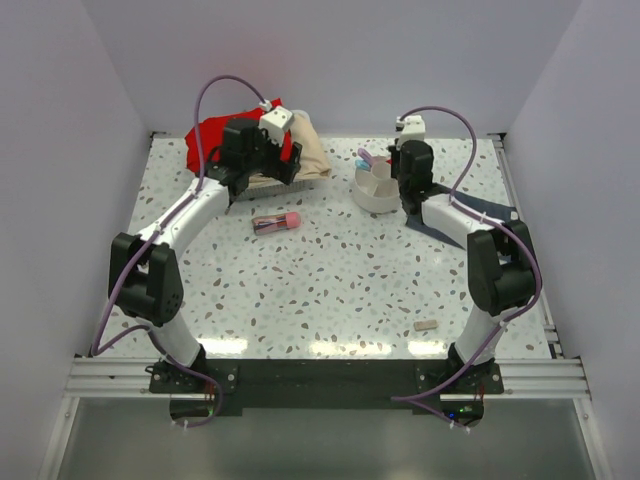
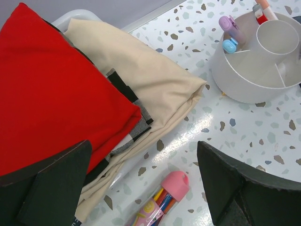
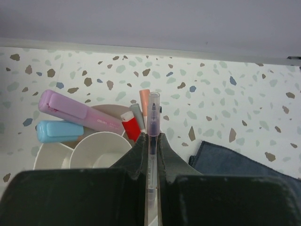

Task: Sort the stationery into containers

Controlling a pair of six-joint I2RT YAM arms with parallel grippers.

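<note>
A clear, slim pen (image 3: 153,113) stands nearly upright between the tips of my right gripper, which is shut on it at the right side of the round white organizer (image 1: 375,202). How far its lower end reaches into the organizer is hidden by the fingers. Inside the organizer are a pink-purple highlighter (image 3: 80,111), a light-blue one (image 3: 57,131), a red-capped marker (image 3: 130,125), a grey item (image 3: 137,114) and an orange stick (image 3: 145,100). My left gripper is open and empty, above the front edge of the cloth pile.
A clear pencil tube with a pink cap (image 1: 277,222) lies left of centre. Red cloth (image 2: 61,94) and beige cloth (image 2: 136,66) fill a tray at back left. Dark cloth (image 1: 470,215) lies right of the organizer; an eraser-like block (image 1: 426,325) is at front right.
</note>
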